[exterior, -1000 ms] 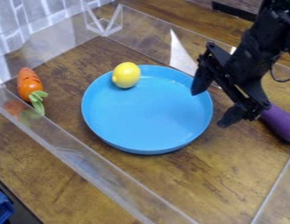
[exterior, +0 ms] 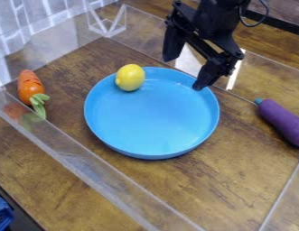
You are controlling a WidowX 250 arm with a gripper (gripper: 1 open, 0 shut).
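My black gripper (exterior: 188, 60) hangs open over the back right of a blue plate (exterior: 149, 122), its two fingers apart with nothing seen between them. A yellow lemon-like toy (exterior: 130, 78) lies on the plate's back left. An orange carrot (exterior: 31, 86) with green leaves lies at the far left. A purple eggplant (exterior: 278, 118) lies on the wood to the right of the plate.
The wooden tray floor (exterior: 176, 194) is clear in front of the plate. Clear walls edge the tray. A blue object (exterior: 4, 217) shows at the bottom left corner.
My gripper has moved left and up, from beside the eggplant at the plate's right edge to higher over the plate's back part. The objects look unmoved.
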